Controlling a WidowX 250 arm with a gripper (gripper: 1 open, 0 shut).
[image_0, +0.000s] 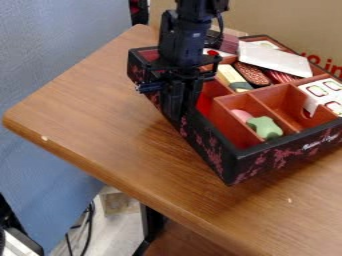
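Note:
A dark bento-style box (227, 160) with pink floral pattern and red dividers sits on the wooden table, holding a green flower-shaped piece (265, 128), a pink piece (243, 117), white patterned pieces (321, 92) and several snack-like items at the back. My black gripper (174, 98) is down at the box's left side, over or against its wall; its fingertips are too dark to tell whether they grip anything.
The wooden table (94, 110) is clear to the left and front. A cardboard box (287, 30) stands behind. The table's left edge drops to the floor beside a blue surface (40, 180).

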